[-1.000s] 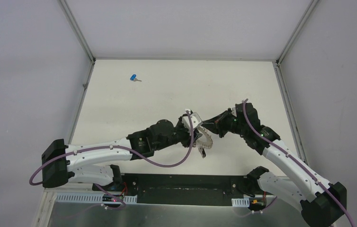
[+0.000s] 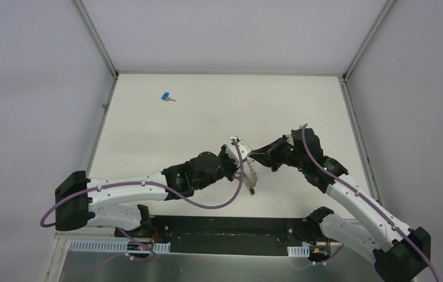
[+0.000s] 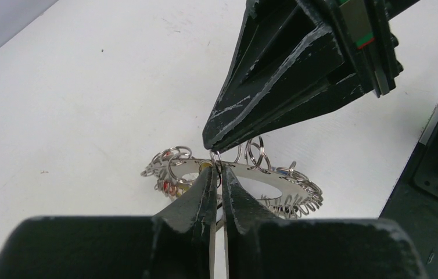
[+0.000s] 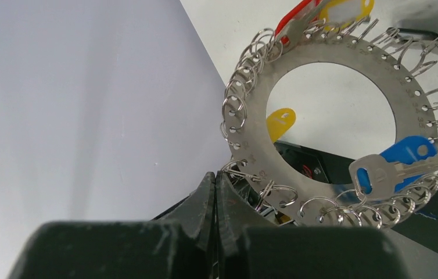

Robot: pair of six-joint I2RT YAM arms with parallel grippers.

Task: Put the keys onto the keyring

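Observation:
The round steel keyring plate hangs between my grippers, lined with small split rings and holding keys with red, yellow and blue heads. My left gripper is shut, its tips at a small ring on the plate's edge; whether anything thin is between them is unclear. My right gripper is shut, its tips touching or very near rings at the plate's rim, just above the left tips in the left wrist view. A loose key with a blue head lies at the back left of the table.
The white tabletop is clear apart from that loose key. Grey walls stand at both sides and the back, and a black strip runs along the front edge.
My left arm shifted a little right, with the plate moving slightly. The right arm looks unchanged.

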